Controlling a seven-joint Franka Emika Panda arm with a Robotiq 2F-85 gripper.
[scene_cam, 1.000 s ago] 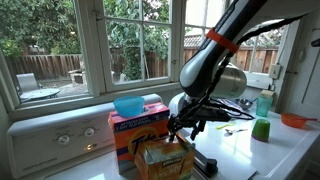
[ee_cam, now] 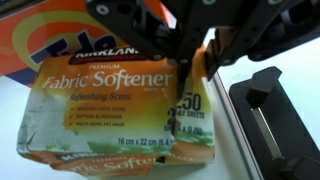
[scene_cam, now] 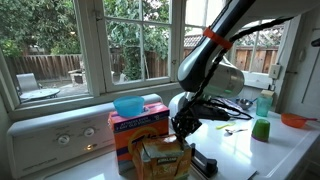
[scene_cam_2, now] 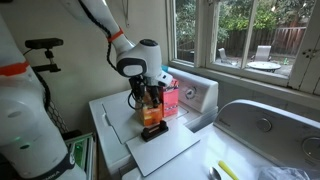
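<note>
A fabric softener box with orange and green print fills the middle of the wrist view. In exterior view 1 the same box stands in front of a taller orange detergent box. My gripper is at the top of the softener box, its dark fingers pointing down over the right-hand part. The fingers overlap the printed face in the wrist view. Whether anything lies between them is hidden, and how far apart they stand cannot be told.
A blue bowl sits on top of the detergent box. A black object lies close beside the softener box, with a white board nearby. Farther right are a green cup and an orange pan. Windows and a control panel stand behind.
My gripper has come down slightly onto the top of the softener box. The pale patch at the box's top is now mostly covered, and the box looks slightly shifted or tilted.
</note>
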